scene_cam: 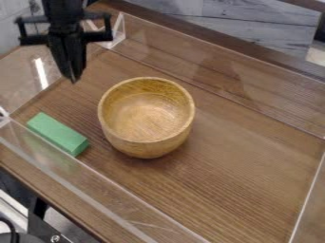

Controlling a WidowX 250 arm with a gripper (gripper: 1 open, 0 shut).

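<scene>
A wooden bowl [146, 114] sits near the middle of the table. Left of it, lower down, a green oblong block [56, 134] lies on the wood. The dark gripper [70, 71] is at the upper left, raised and blurred, above and behind the block, with nothing visible held in it; it looks shut, though its fingertips are indistinct.
The wooden tabletop [235, 176] is clear right of and in front of the bowl. A pale wall [267, 19] bounds the back right. Pale, blurred shapes lie near the gripper at the top left.
</scene>
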